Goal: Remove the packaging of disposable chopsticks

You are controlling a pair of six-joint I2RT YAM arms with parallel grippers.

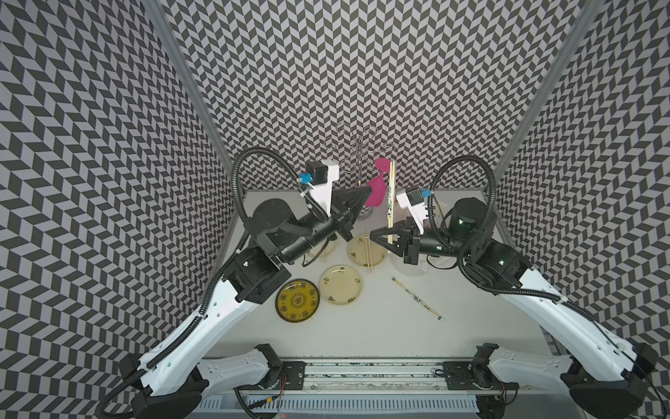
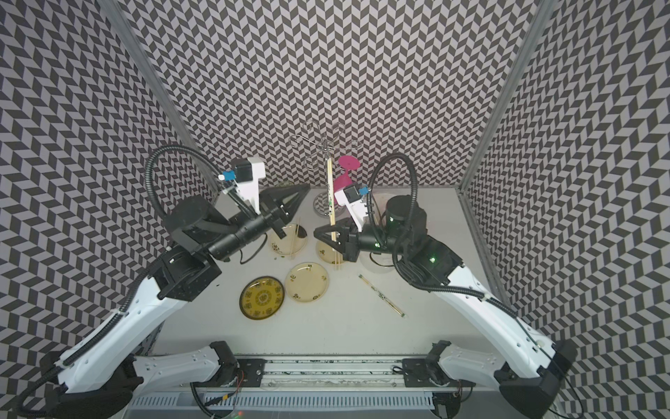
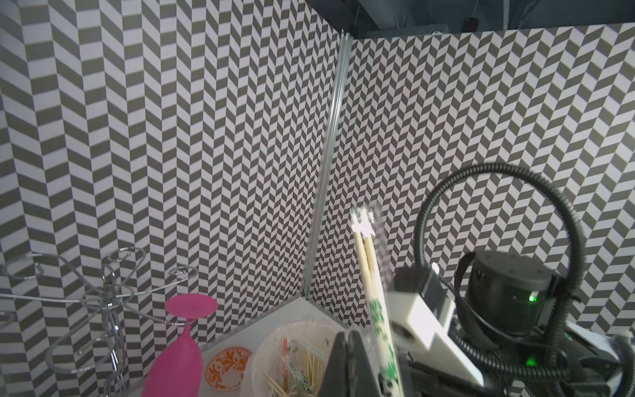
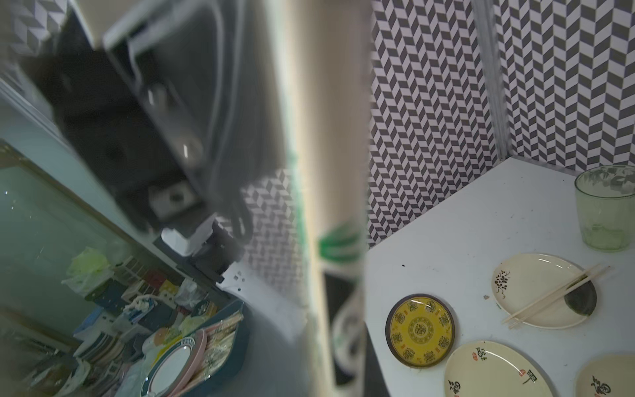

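Note:
A pair of chopsticks in a clear printed wrapper (image 1: 391, 188) stands upright at my right gripper (image 1: 378, 234), whose fingers are closed on its lower end. The wrapper fills much of the right wrist view, blurred (image 4: 330, 132). In the left wrist view the sticks' tops (image 3: 367, 251) show inside the plastic. My left gripper (image 2: 300, 192) is shut, up and to the left of the packet, nothing seen between its fingers. Another wrapped pair (image 2: 381, 295) lies on the table at right.
Bare chopsticks lie on plates (image 4: 522, 278); more plates (image 1: 340, 285), a yellow plate (image 1: 297, 300) and a green glass (image 4: 605, 211) stand around. A wire rack with one pink glass (image 3: 175, 370) and a white bowl of chopsticks (image 3: 264, 350) are behind. The front table is fairly clear.

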